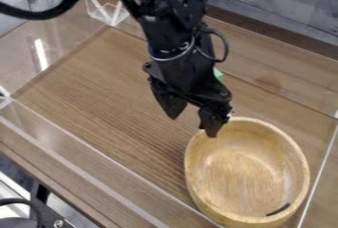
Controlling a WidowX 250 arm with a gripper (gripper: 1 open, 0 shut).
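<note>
The black gripper (192, 114) hangs from the arm over the middle of the wooden tabletop, its two fingers open and pointing down, just above and left of the rim of a large tan oval bowl (247, 173). Behind the wrist a small green object (219, 76) is partly hidden by the arm; what it is cannot be told.
The wooden surface (93, 114) is clear on the left. A wooden ledge (291, 5) runs along the back right, and a white wire-like item (106, 7) stands at the back left. Clear plastic edges border the left side.
</note>
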